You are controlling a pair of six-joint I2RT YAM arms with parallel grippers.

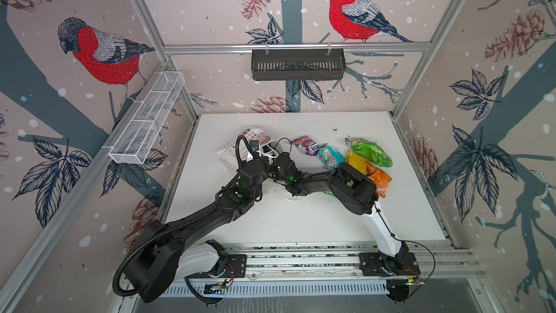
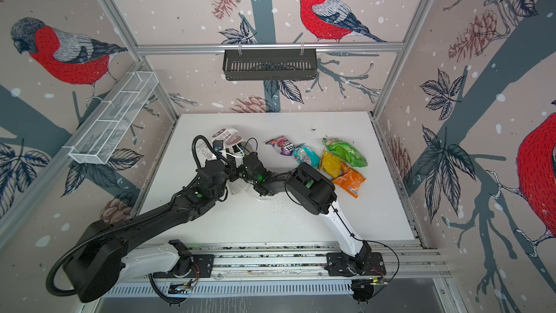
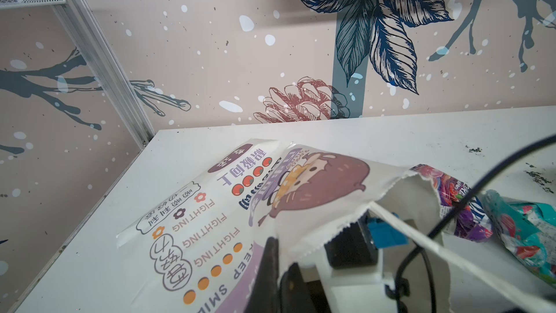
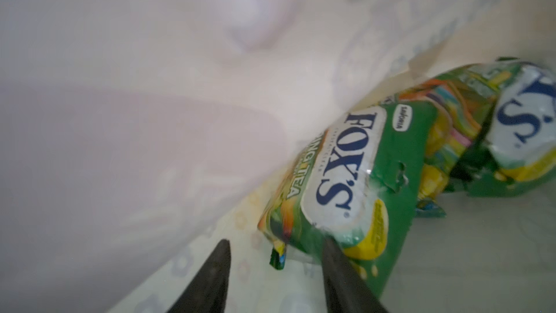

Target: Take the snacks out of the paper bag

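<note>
The white printed paper bag [image 3: 231,243] lies on its side at the table's left, its mouth toward the right. My left gripper is shut on the edge of that mouth. Inside the bag, the right wrist view shows green FOX'S snack packs: a near pack [image 4: 370,179] and, behind it to the right, another pack [image 4: 521,133]. My right gripper is open inside the bag. Its right finger [image 4: 341,281] overlaps the near pack's lower edge in view; I cannot tell whether they touch. Nothing is clearly clamped between the fingers.
Right of the bag lie a purple pack [image 1: 305,145], a teal pack [image 1: 330,156], a yellow pack [image 1: 356,161], an orange pack [image 1: 379,180] and a green pack [image 1: 370,152]. A white wire basket [image 1: 147,117] and a dark basket [image 1: 298,72] hang on the frame.
</note>
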